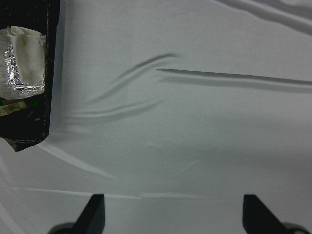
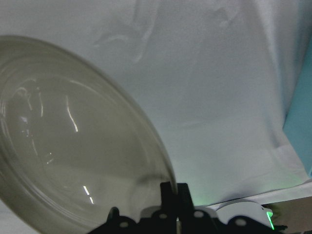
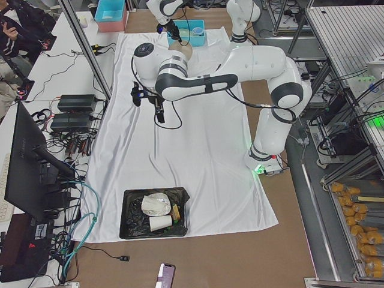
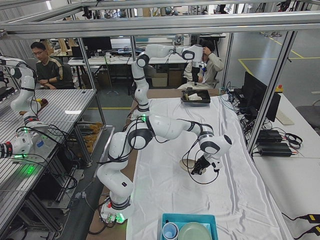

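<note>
A round beige plate (image 4: 185, 166) is at my right gripper, whose fingers are shut on its rim; in the right wrist view its glossy face (image 2: 68, 141) fills the left side. In the camera left view it is partly hidden behind the near arm. My left gripper is open over the bare white cloth (image 1: 185, 126), its fingertips wide apart. A black bin (image 3: 129, 213) with crumpled foil, a white roll and other scraps lies at that end of the cloth.
A blue tub (image 4: 165, 220) holding a green plate (image 4: 194, 233) and a cup (image 4: 170, 230) stands at the other end. The cloth between is largely clear. Monitors, cables and black boxes line one side; metal frames surround the table.
</note>
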